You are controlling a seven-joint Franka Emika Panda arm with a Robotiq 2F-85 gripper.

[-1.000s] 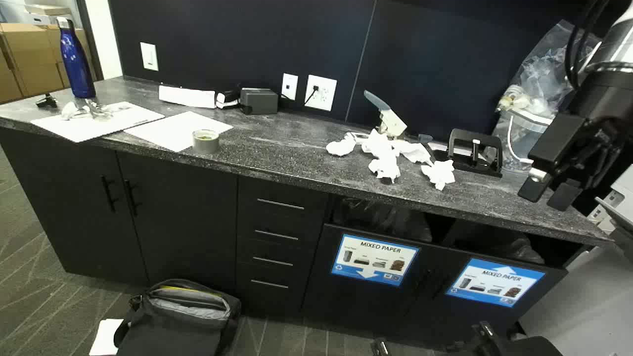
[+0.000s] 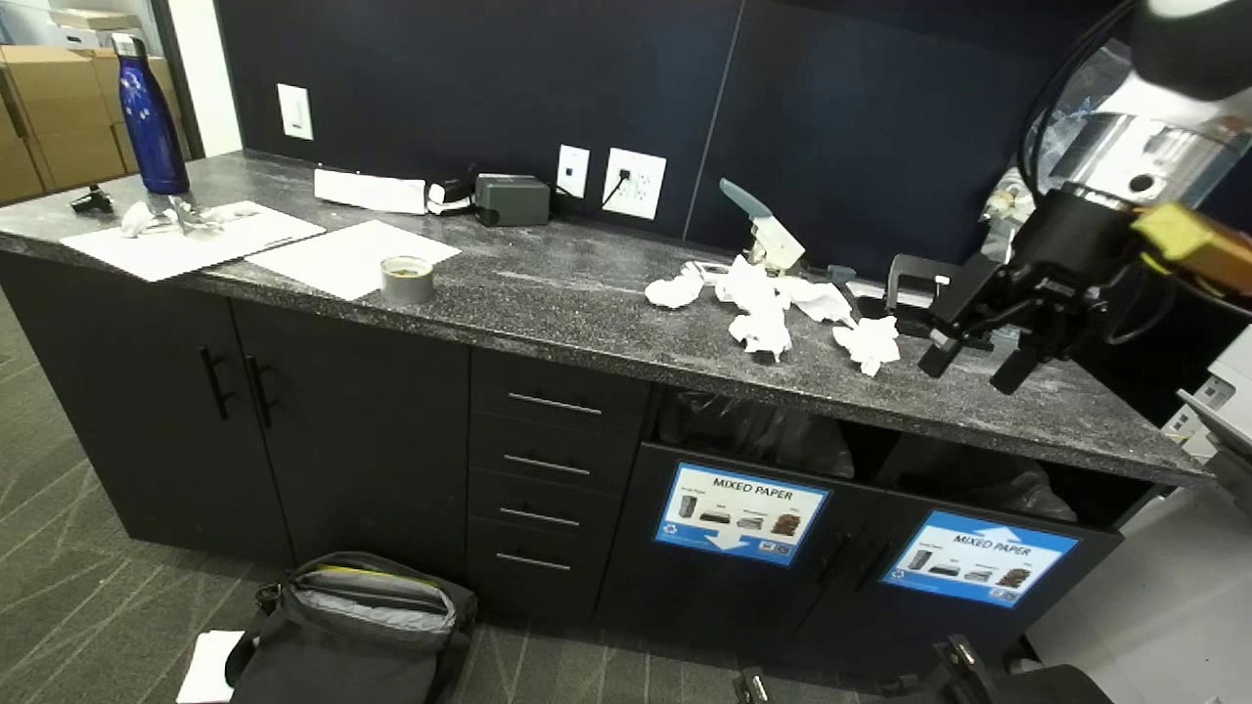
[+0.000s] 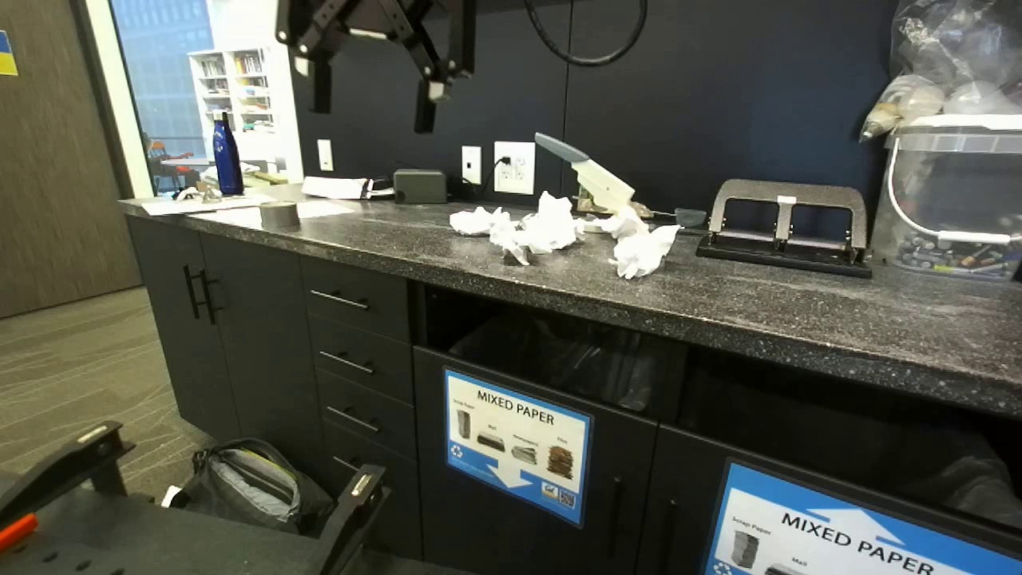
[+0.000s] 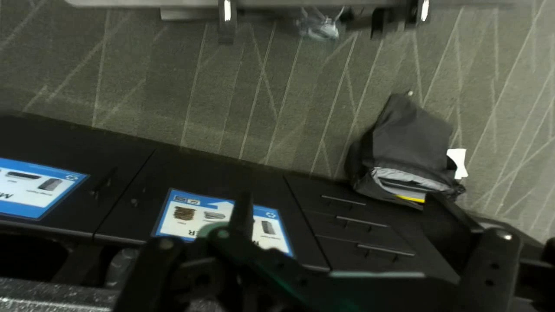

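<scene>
My open gripper (image 2: pixel 974 366) hangs at the right of exterior view 1, fingers pointing down, with nothing between them. Exterior view 2 has the gripper (image 3: pixel 374 107) at the top left, its two fingers well apart and higher than the counter. Several crumpled white papers (image 2: pixel 757 311) lie loosely bunched on the dark counter (image 2: pixel 563 299); one paper ball (image 3: pixel 643 251) sits at the right of the bunch. In the wrist view, the dark fingers frame cabinet fronts and the carpeted floor; no crumpled paper shows there.
Behind the papers stands a pale-handled tool (image 3: pixel 599 182). A black hole punch (image 3: pixel 790 225) and a clear bucket (image 3: pixel 948 201) are to the right. A tape roll (image 2: pixel 407 282), white sheets (image 2: pixel 340 258) and a blue bottle (image 2: pixel 151 123) are left. Mid-left counter is mostly clear. Open-topped bins (image 2: pixel 751 422) sit below.
My arm and gripper have moved leftward in exterior view 1 and the gripper has turned. It now partly covers the hole punch. Papers and other counter items have stayed put.
</scene>
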